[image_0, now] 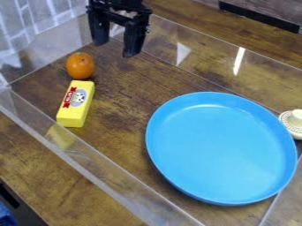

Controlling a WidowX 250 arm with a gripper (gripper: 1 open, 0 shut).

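Note:
My gripper (118, 37) is at the top left of the camera view, dark and open, raised above the wooden surface. Below and left of it sits an orange round fruit (80, 64). In front of the fruit lies a yellow box (73, 108) with a red and white label. A large blue plate (220, 146) fills the lower right.
A cream round object (291, 120) sits at the right edge, beside the plate. Clear plastic walls border the area. The wooden surface (177, 66) between fruit, box and plate is bare. A blue item shows at the bottom left corner.

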